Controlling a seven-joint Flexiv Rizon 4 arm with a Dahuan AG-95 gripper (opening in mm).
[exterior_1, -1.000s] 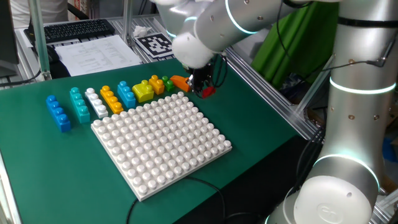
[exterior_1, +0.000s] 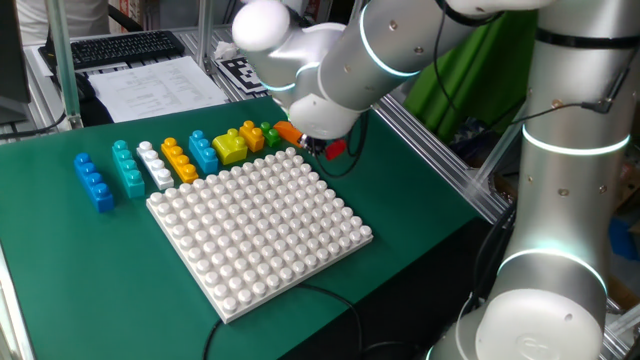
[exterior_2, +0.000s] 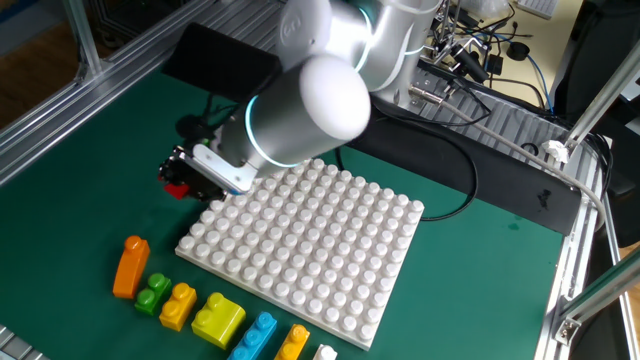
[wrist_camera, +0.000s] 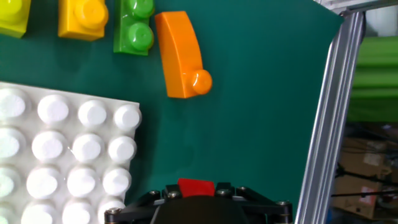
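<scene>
My gripper shows at the bottom edge of the wrist view, its black parts on both sides of a small red piece (wrist_camera: 196, 186). Whether that red piece is a held object or part of the fingers, I cannot tell. An orange curved brick (wrist_camera: 180, 55) lies on the green table ahead of the gripper, apart from it. To its left stand a green brick (wrist_camera: 133, 28) and a yellow-orange brick (wrist_camera: 83, 17). The white studded baseplate (exterior_1: 255, 225) is bare. In the second exterior view the gripper (exterior_2: 185, 180) hangs beyond the baseplate's far left corner.
Along the baseplate's edge runs a row of bricks, with a dark blue brick (exterior_1: 94, 183), a teal brick (exterior_1: 128, 168), a white brick (exterior_1: 154, 165) and a yellow-green brick (exterior_1: 230, 149). A metal rail (wrist_camera: 329, 106) borders the table. Open green surface lies right of the baseplate.
My wrist has tilted, its white end coming down and to the right, while the red piece stays in nearly the same place. The bricks and baseplate have not moved.
</scene>
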